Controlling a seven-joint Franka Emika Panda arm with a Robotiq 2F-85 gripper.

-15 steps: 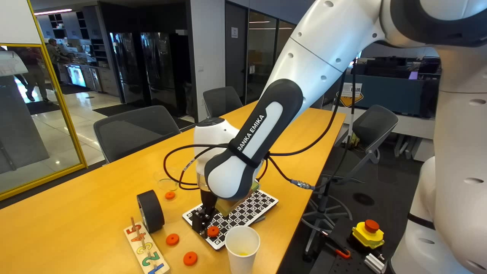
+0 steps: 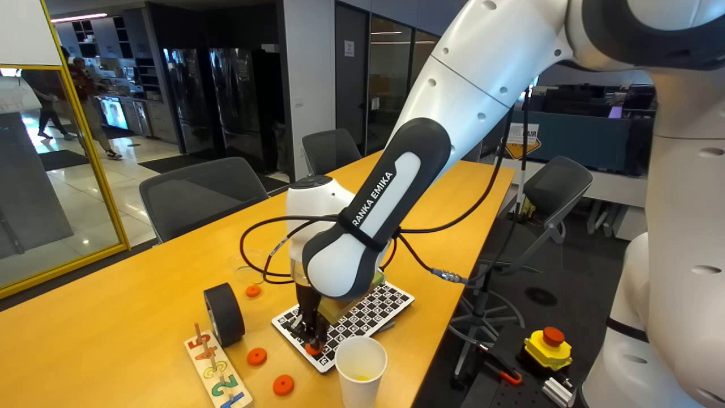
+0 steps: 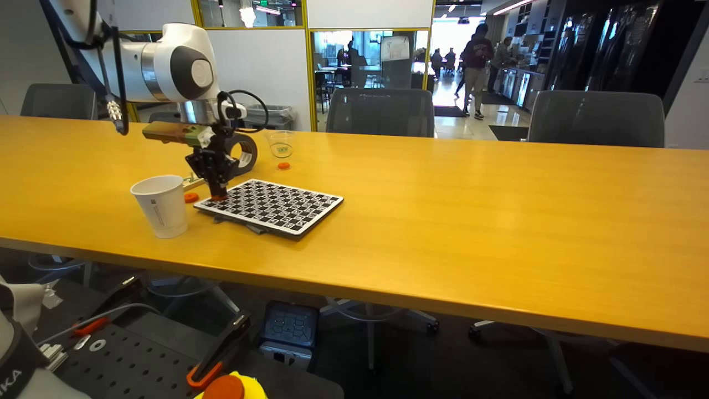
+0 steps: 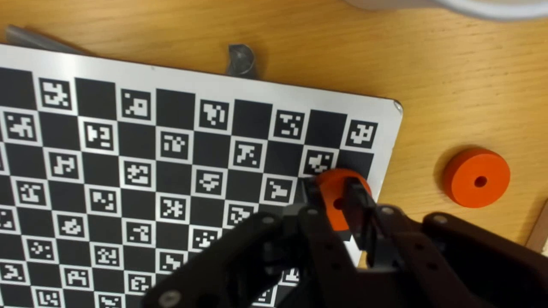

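Note:
An orange disc (image 4: 334, 190) with a centre hole lies at one corner of the black-and-white checkered board (image 4: 215, 74). My gripper points down over it, one fingertip towards each side, with orange showing in the gap. Whether the fingers press on the disc cannot be told. In exterior view 1 the gripper (image 2: 314, 342) is low at the board's near corner, hiding part of the disc (image 2: 312, 349). From the other side, exterior view 2 shows the dark gripper (image 3: 217, 193) down at the board's left corner.
Loose orange discs (image 2: 283, 385) lie on the table near a numbered wooden peg board (image 2: 217, 370). A white paper cup (image 2: 361, 370) stands close to the board corner. Beyond are a black tape roll (image 2: 224, 314) and a clear cup (image 3: 280, 144). Much of the table is bare.
My gripper has shifted slightly over the disc, and its fingers now stand around it rather than beside it. The disc appears a little nearer the board's corner and is partly covered.

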